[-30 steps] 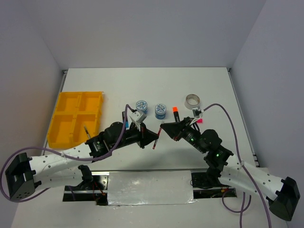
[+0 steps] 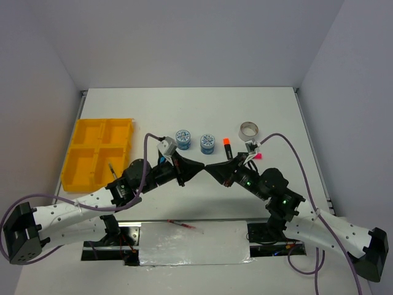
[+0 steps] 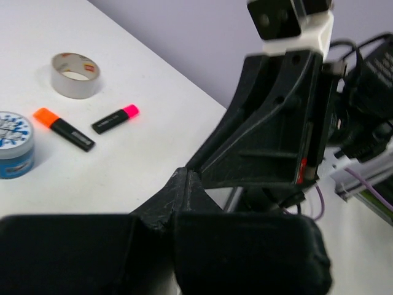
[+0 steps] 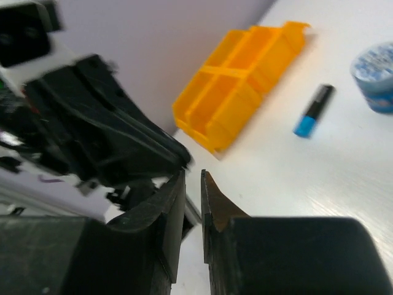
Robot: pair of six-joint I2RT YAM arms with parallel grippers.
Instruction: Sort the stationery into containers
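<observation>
The tips of my left gripper (image 2: 203,165) and right gripper (image 2: 206,166) meet over the middle of the table. My left gripper is shut, with nothing visible between its fingertips. Only a narrow gap divides the right fingers (image 4: 214,200), and it looks empty. A thin red pen (image 2: 180,224) is at the table's front edge, below both arms. Farther back are an orange-capped marker (image 2: 227,149), a pink-capped marker (image 3: 115,118), a blue-tipped marker (image 4: 314,110) and two blue jars (image 2: 183,139) (image 2: 207,144).
The yellow divided tray (image 2: 96,150) stands at the left, holding a slim dark item (image 2: 112,171). A tape roll (image 2: 248,131) lies at the back right. Bare table shows behind the jars and around the tape.
The red pen hung between the two grippers before; now it is at the table's front edge. My left gripper has risen slightly in the top view, and the two sets of fingertips now meet.
</observation>
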